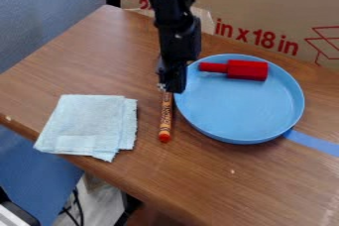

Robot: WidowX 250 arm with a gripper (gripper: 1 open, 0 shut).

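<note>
The black gripper (pixel 173 76) points down at the left rim of a blue plate (pixel 241 108), just above the upper end of an orange-red stick (pixel 166 124) lying on the table. Whether its fingers are open or shut is hard to tell. A red object with a short handle (pixel 245 69) lies on the back of the plate. A folded pale blue cloth (pixel 87 124) lies to the left near the table edge.
A cardboard box (pixel 272 12) stands behind the table. The wooden tabletop (pixel 79 66) is clear at back left and front right. A blue tape strip (pixel 318 143) runs right of the plate.
</note>
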